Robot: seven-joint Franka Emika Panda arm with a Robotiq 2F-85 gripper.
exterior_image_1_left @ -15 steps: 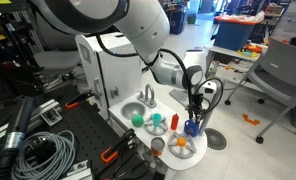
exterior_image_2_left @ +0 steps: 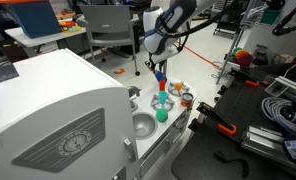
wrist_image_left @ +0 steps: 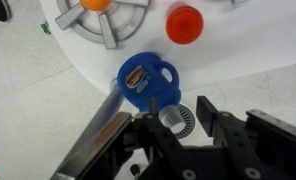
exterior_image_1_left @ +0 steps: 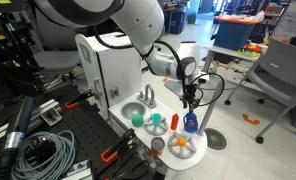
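Observation:
A blue jug [wrist_image_left: 148, 80] with a loop handle and a picture on its side is held at its pale top, which my gripper is shut on. In exterior view 1 the blue jug [exterior_image_1_left: 191, 123] hangs below the gripper at the right end of the white counter [exterior_image_1_left: 193, 158]. In exterior view 2 the blue jug [exterior_image_2_left: 160, 76] shows only in part, behind a red bottle. How far its base is from the counter is hard to tell.
The red bottle [exterior_image_1_left: 174, 121] stands just left of the jug. An orange ball [exterior_image_1_left: 181, 142] lies on a burner, with a metal can [exterior_image_1_left: 157, 146] nearby. Green items [exterior_image_1_left: 139, 120] stand by the sink [exterior_image_1_left: 134, 108]. Bare floor lies beyond the counter's rounded end.
The other things on the counter stay put.

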